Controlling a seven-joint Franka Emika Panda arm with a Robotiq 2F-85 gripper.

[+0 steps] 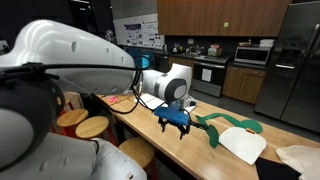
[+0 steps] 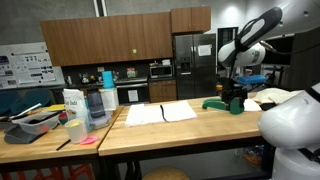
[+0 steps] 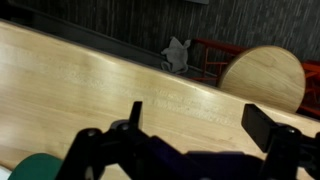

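My gripper is open in the wrist view, its two fingers wide apart with only bare tabletop showing between them. In exterior view 1 the gripper (image 1: 175, 125) hangs over the wooden table near its front edge. A green item (image 1: 212, 135) lies to its right in that view, and a rounded green edge (image 3: 38, 167) shows at the wrist view's lower left. Farther back on the table are a long green piece (image 1: 238, 122) and a white flat piece (image 1: 242, 144). The gripper's fingertips are too small to make out in exterior view 2.
Round stools (image 1: 92, 127) stand along the table's front edge; one stool top (image 3: 262, 78) shows below that edge in the wrist view. A black cloth (image 1: 275, 170) lies at the right. White sheets (image 2: 180, 111) and a blue-topped container (image 2: 109, 98) are on the table.
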